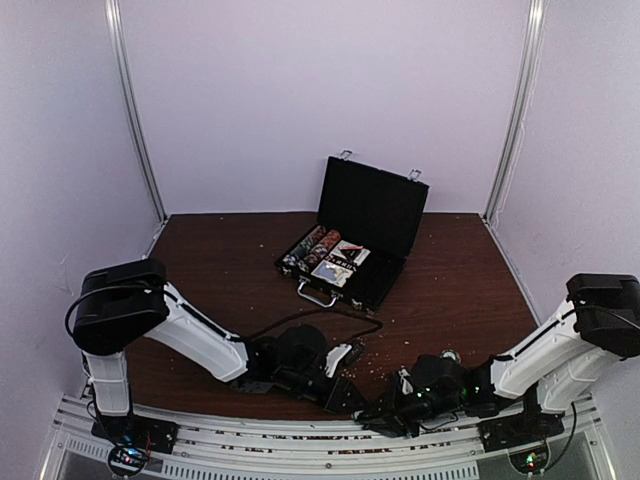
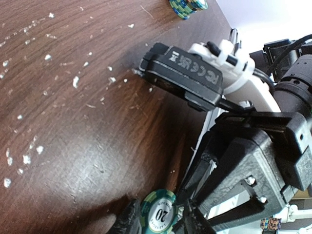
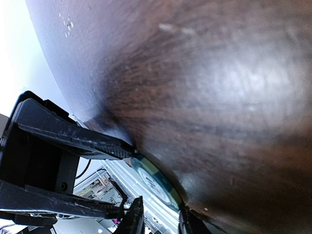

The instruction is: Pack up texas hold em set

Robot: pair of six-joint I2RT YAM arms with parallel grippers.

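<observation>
A green poker chip marked 20 is held near the table's front edge, with my left gripper shut on it. My right gripper reaches the same chip from the other side, its fingers part open around the chip's lower edge. In the right wrist view the chip stands tilted at the left gripper's fingertips. The black case lies open at the back, with chip rows and cards in its tray. From above, both grippers mostly hide the chip.
A green chip stack stands behind the right arm, its top just showing from above. My left arm's dark camera cable loops above the table before the case. White specks litter the wood. The table's left and right sides are clear.
</observation>
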